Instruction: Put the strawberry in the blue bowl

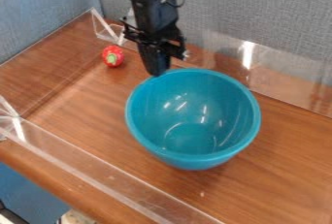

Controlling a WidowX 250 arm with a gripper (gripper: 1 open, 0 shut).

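The red strawberry (113,56) lies on the wooden table toward the back left, apart from the gripper. The blue bowl (195,136) rests upright and looks empty, its inside plainly visible. Just behind the bowl's far rim is my black gripper (162,61), pointing down, to the right of the strawberry. One dark fingertip comes close to that rim; whether they touch is unclear. The gap between the fingers does not show clearly, and no object is seen held.
Clear plastic walls (247,55) edge the table along the back and the left front. A grey panel (266,10) rises behind. Bare wood (58,87) lies left of the bowl and to its right.
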